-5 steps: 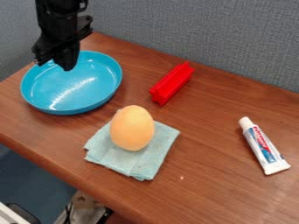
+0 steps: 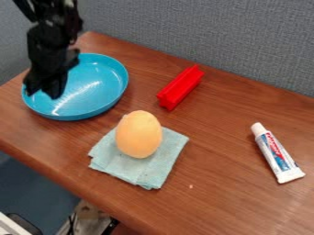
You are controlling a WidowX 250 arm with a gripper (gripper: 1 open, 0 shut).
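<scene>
My black gripper (image 2: 47, 86) reaches down at the left side of the blue plate (image 2: 90, 91), its tip low over the plate's left part. The fingers look shut, and nothing shows between them, though they are dark and small. An orange egg-shaped object (image 2: 139, 135) rests on a folded pale green cloth (image 2: 166, 162) in front of the plate. A red block (image 2: 181, 86) lies right of the plate, and a white toothpaste tube (image 2: 277, 153) lies at the right.
The wooden table (image 2: 221, 202) is clear at the front right and between the red block and the tube. A grey padded wall runs along the back.
My gripper has moved down and a little to the left, lower over the plate. The other objects have not moved.
</scene>
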